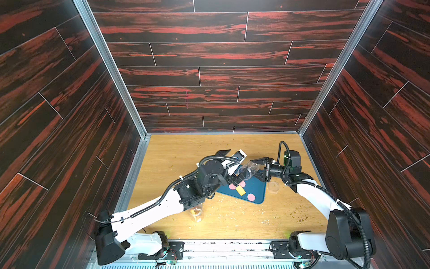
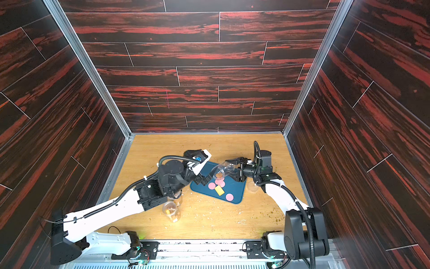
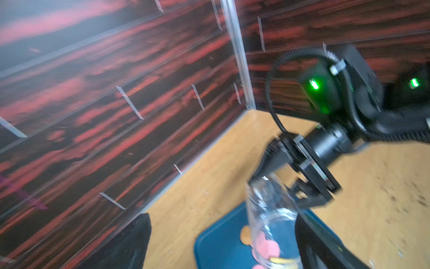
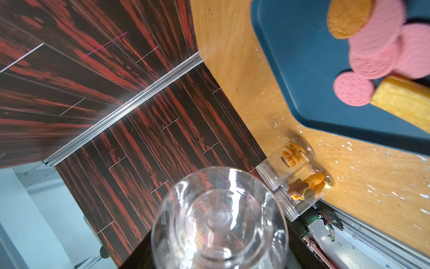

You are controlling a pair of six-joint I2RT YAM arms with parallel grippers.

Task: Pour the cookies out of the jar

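Note:
A clear jar [image 2: 224, 169] is held tilted above the blue tray by my right gripper, shut on it; in the right wrist view the jar [image 4: 219, 219] shows its round end and no cookies are visible inside. The tray [image 4: 282, 71] holds pink cookies [image 4: 374, 27], an orange cookie [image 4: 347, 15] and a yellow wafer [image 4: 398, 98]. My left gripper stands open left of the jar, its dark fingers blurred at the bottom of its wrist view, apart from each other.
Clear jars with orange snacks [image 2: 171, 210] stand upright at the front left of the table. A round clear piece [image 1: 273, 186] sits right of the tray. The back of the table is clear; walls enclose both sides.

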